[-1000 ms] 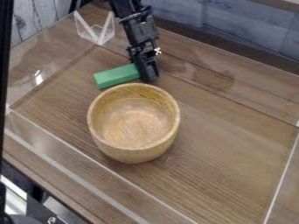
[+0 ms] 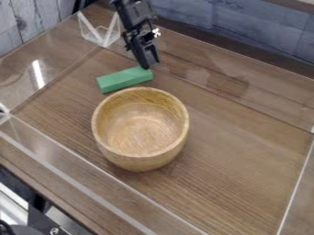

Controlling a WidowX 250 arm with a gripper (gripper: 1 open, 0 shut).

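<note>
A green rectangular block (image 2: 123, 80) lies on the wooden table at the upper left of the camera view. My gripper (image 2: 143, 61) is just above and beyond the block's right end, its tip looking shut, with nothing visible between the fingers. A large wooden bowl (image 2: 140, 129) sits in front of the block, nearer the camera.
The wooden table (image 2: 236, 165) is clear on the right and along the left. A pale, translucent object (image 2: 98, 29) is at the back left, beside the arm. A grey wall stands along the back edge.
My gripper has risen up and back from the right end of the green block, which is now fully in view. The block and bowl look almost unmoved.
</note>
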